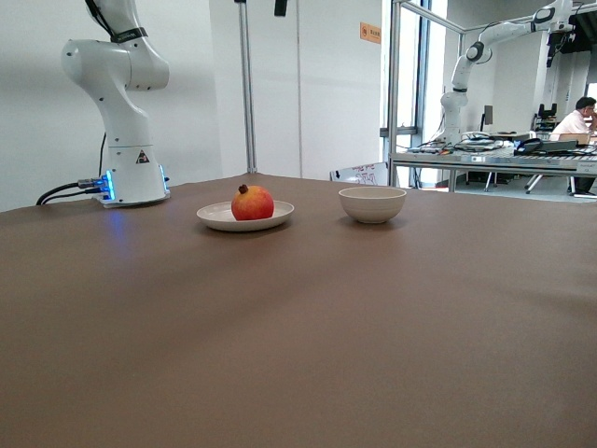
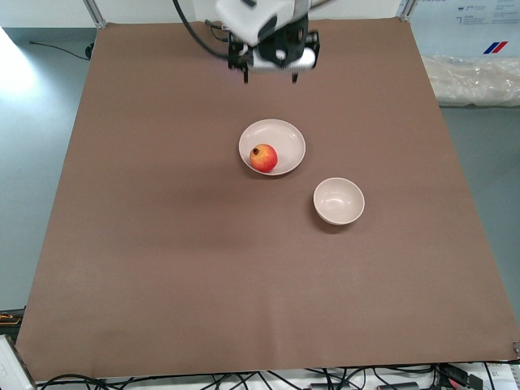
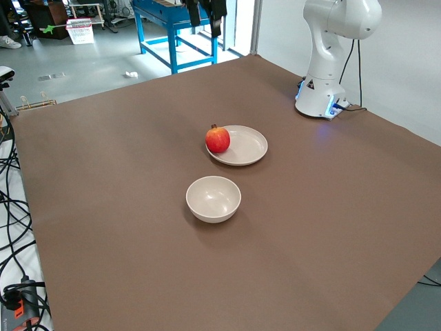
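A red pomegranate [image 2: 263, 158] [image 1: 252, 203] [image 3: 218, 139] rests on a shallow white plate [image 2: 286, 136] [image 1: 215, 217] [image 3: 248, 148] near the middle of the table. A small white bowl [image 2: 339, 201] [image 1: 371, 204] [image 3: 213, 199] stands apart beside the plate, empty as far as shows. My gripper [image 2: 270, 78] hangs high at the back, beyond the plate in the left view, its two black fingers spread apart with nothing seen between them.
The brown tabletop [image 2: 244, 284] is otherwise clear. The white arm base [image 3: 317, 96] stands at the back edge with cables. Bundles of cables lie along the front edge, off the tabletop.
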